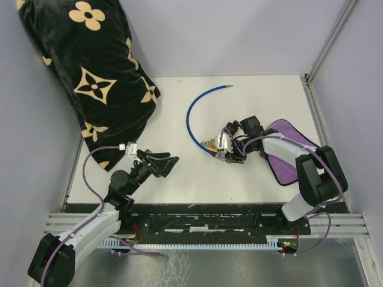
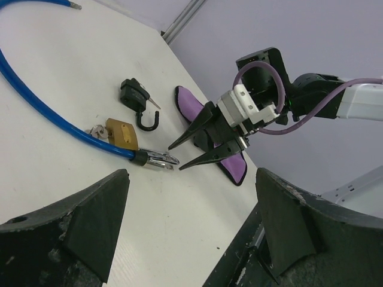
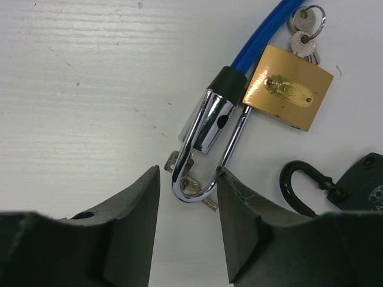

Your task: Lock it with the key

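A brass padlock [image 3: 287, 89] with silver keys [image 3: 303, 42] on a ring lies beside the end of a blue cable lock [image 3: 260, 36]. Its metal end rests within a long silver shackle [image 3: 179, 173], with another small key partly under the shackle's bend. A black padlock [image 3: 368, 182] with a hooked shackle lies alongside. My right gripper hovers over the shackle's bend, fingers apart, with nothing clearly held. My left gripper [image 1: 164, 164] stands at the left of the table, fingers apart and empty in its wrist view.
A purple pad [image 1: 287, 173] lies at the right under the right arm. A black patterned cloth [image 1: 90, 54] covers the back left. The middle front of the table [image 1: 203, 185] is clear.
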